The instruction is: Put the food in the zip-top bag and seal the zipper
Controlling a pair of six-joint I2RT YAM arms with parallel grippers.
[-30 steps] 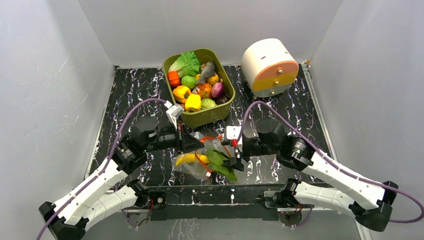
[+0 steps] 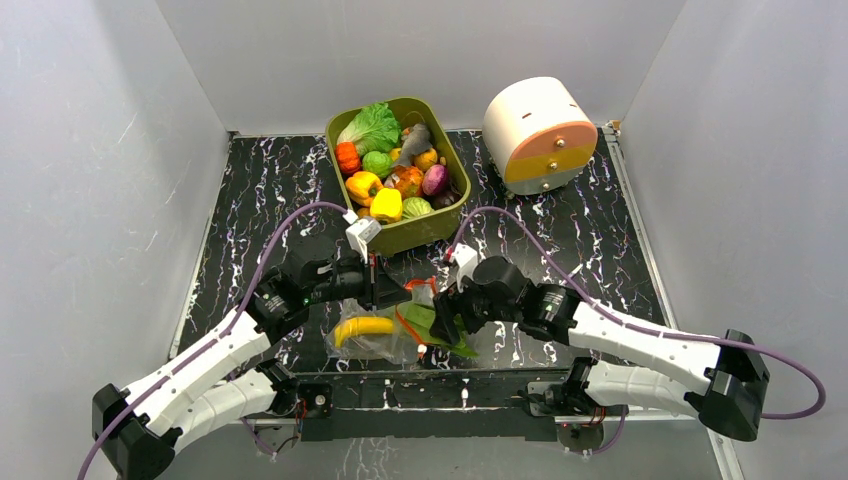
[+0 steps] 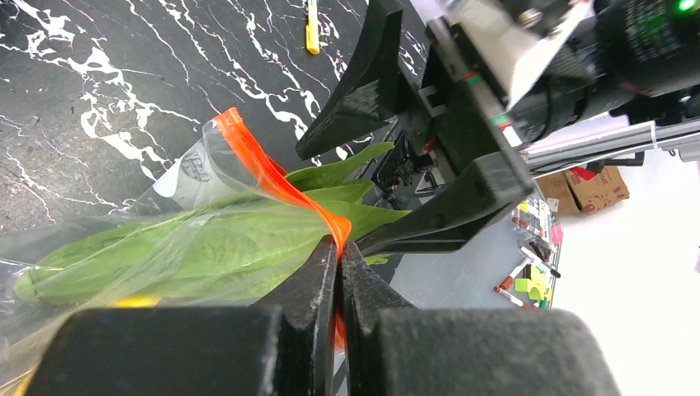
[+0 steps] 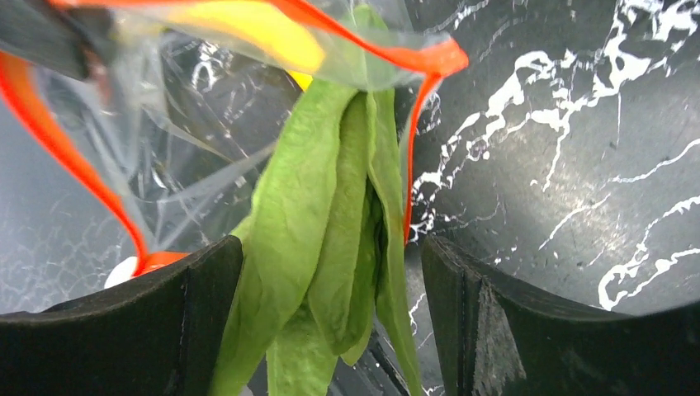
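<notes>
A clear zip bag (image 2: 365,345) with orange rim lies at the front middle, a yellow banana (image 2: 362,326) inside. Green leaves (image 4: 289,214) lie partly in the bag, their ends sticking out through its mouth. My left gripper is shut on the bag's orange zipper edge (image 3: 264,169). My right gripper (image 2: 445,318) stands open around the outer ends of the leaves; in the right wrist view its fingers are on both sides of them.
A green bin (image 2: 398,235) of produce stands behind the grippers. A rounded white container (image 2: 530,110) with coloured front is at the back right. Bare marble surface lies left and right.
The bag with the banana has shifted leftward. My left gripper has moved slightly right and down; my right gripper has moved left and forward over the leaves, turning a little.
</notes>
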